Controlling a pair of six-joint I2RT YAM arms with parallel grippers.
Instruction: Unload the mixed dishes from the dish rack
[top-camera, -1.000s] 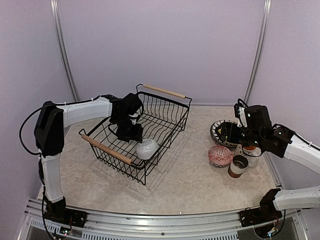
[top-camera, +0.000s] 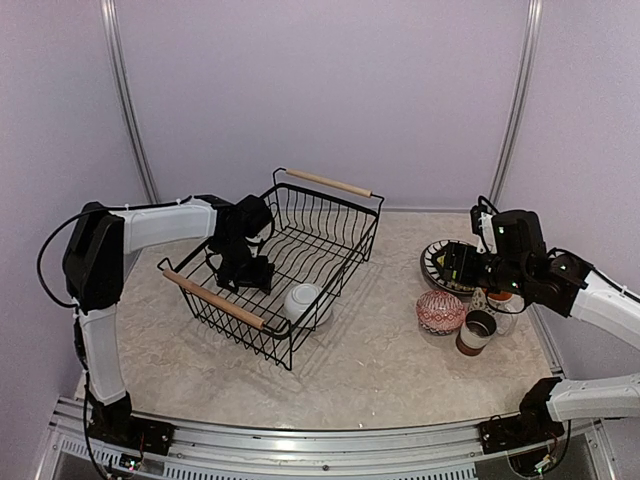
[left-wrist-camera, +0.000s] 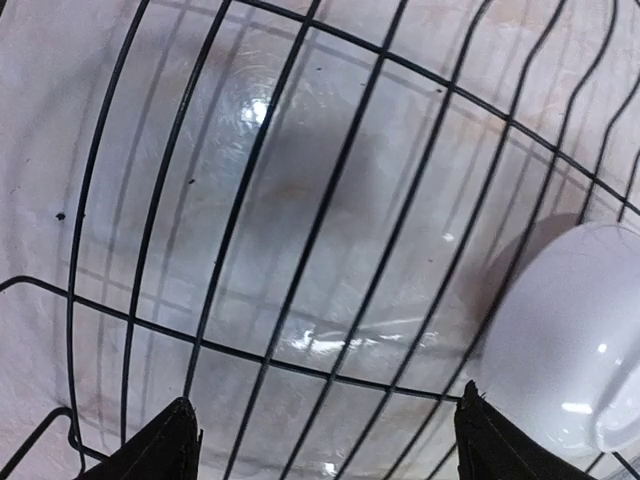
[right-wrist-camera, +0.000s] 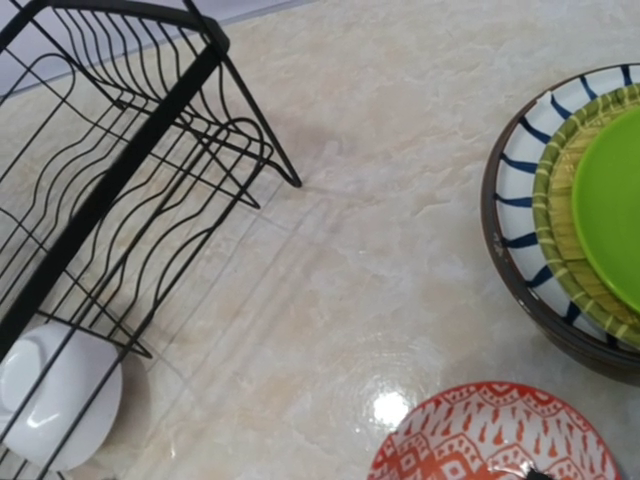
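Inside the black wire dish rack (top-camera: 215, 297) a white bowl (top-camera: 305, 302) lies upside down near the front right. My left gripper (top-camera: 245, 275) is low in the rack, left of the bowl; in the left wrist view the bowl (left-wrist-camera: 560, 340) is beside the right finger and the open fingers hold nothing. My right gripper (top-camera: 465, 262) hovers over dishes at the right: stacked plates (right-wrist-camera: 610, 190) topped by a green one, a red patterned bowl (top-camera: 440, 311) and a cup (top-camera: 475, 330). Its fingers are hard to make out.
A glass (top-camera: 505, 320) stands among the dishes at the right. The counter (top-camera: 380, 370) is clear between rack and dishes and in front. Wooden handles top both ends of the rack.
My left gripper has moved slightly left, away from the white bowl, which sits a little farther right and lower in view. The right arm looks unchanged.
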